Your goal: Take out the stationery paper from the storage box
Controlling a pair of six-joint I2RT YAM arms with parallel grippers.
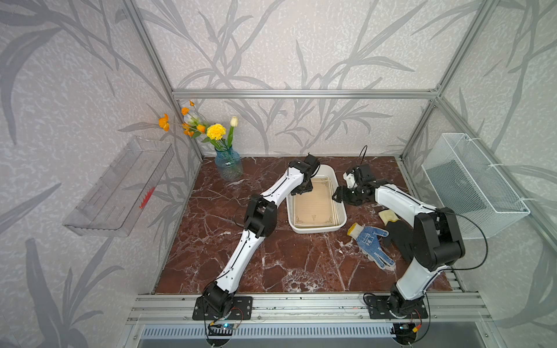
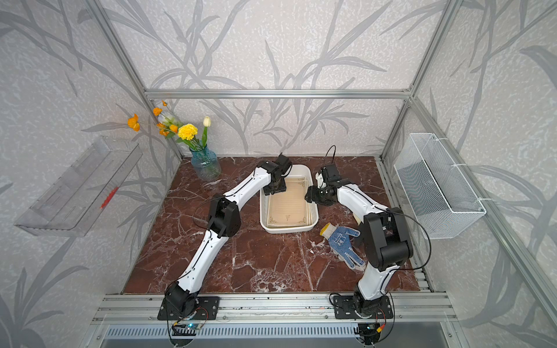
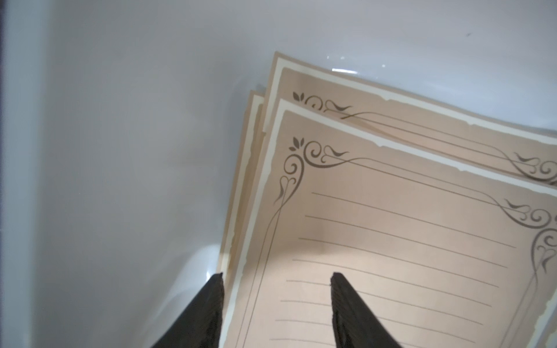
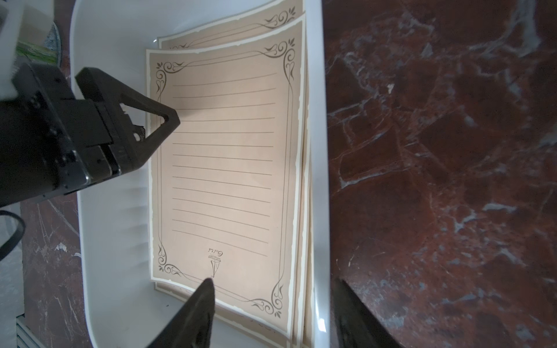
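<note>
A stack of beige stationery paper (image 4: 226, 150) with scrollwork borders lies in the white storage box (image 1: 316, 229), its sheets slightly offset. In the left wrist view, my left gripper is low over the stack's left edge, its fingers apart, with paper below them and no sheet seen lifted between them. In the right wrist view, my right gripper stands open over the box's right rim. The left gripper's black body reaches in from the left in that view and hides part of the sheets' left edge.
A blue vase (image 1: 229, 165) with flowers stands back left. A blue-dotted glove (image 1: 373, 246) and other gloves lie right of the box. A clear tray (image 1: 116, 214) hangs left, a mesh basket (image 1: 473, 203) right. The left of the table is clear.
</note>
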